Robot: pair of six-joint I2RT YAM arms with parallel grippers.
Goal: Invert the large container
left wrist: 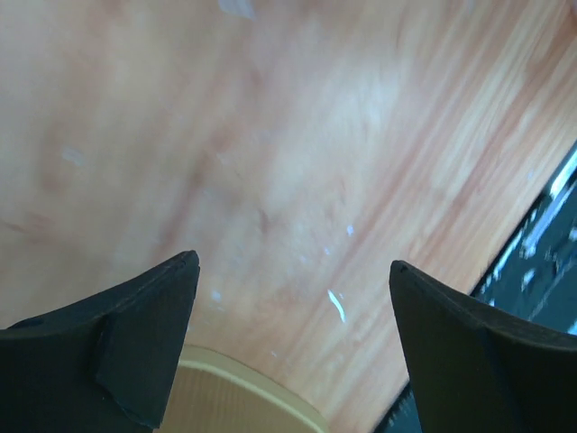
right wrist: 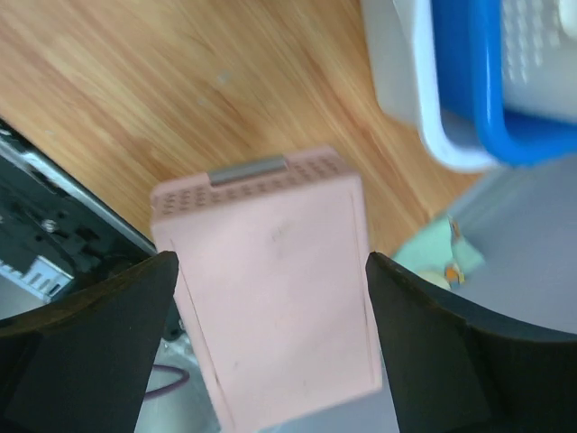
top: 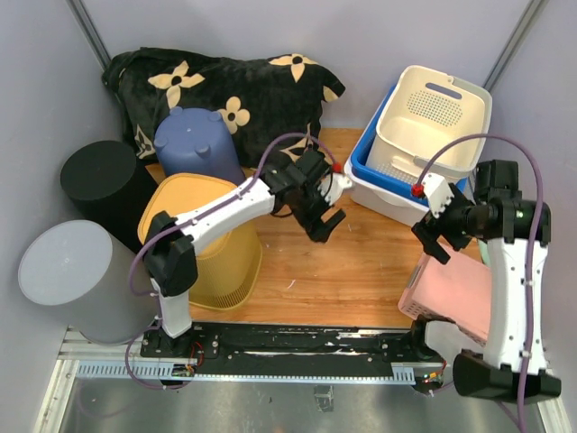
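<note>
A pink perforated container (top: 446,298) lies at the lower right of the top view; in the right wrist view its smooth pink face (right wrist: 270,298) is uppermost. My right gripper (top: 433,234) is open above and beside it, nothing between its fingers. My left gripper (top: 323,221) is open over bare wooden floor at the centre, also empty; the left wrist view shows wood between its spread fingers.
Stacked white, blue and cream baskets (top: 425,122) fill the back right. Yellow bins (top: 227,271), a blue container (top: 194,144), black (top: 99,185) and grey cylinders (top: 77,271) crowd the left. A dark pillow (top: 207,77) lies at the back.
</note>
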